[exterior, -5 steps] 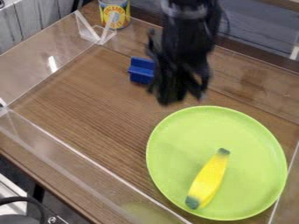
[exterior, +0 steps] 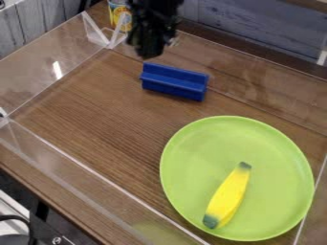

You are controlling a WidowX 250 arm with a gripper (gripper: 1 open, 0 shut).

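My gripper [exterior: 151, 38] hangs at the top centre of the view, dark and blurred; whether it is open or shut I cannot tell. Below it a blue block [exterior: 174, 82] rests on the wooden surface. A green plate [exterior: 192, 153] fills the lower right, with a yellow banana [exterior: 228, 196] lying on it.
A can [exterior: 120, 14] stands at the top left, partly hidden, behind clear plastic edging that runs along the left side. The wooden surface [exterior: 90, 120] is clear at left of centre. A back wall borders the top right.
My gripper has moved up and back from over the middle near the plate to the top of the view, uncovering the blue block and the wood around it.
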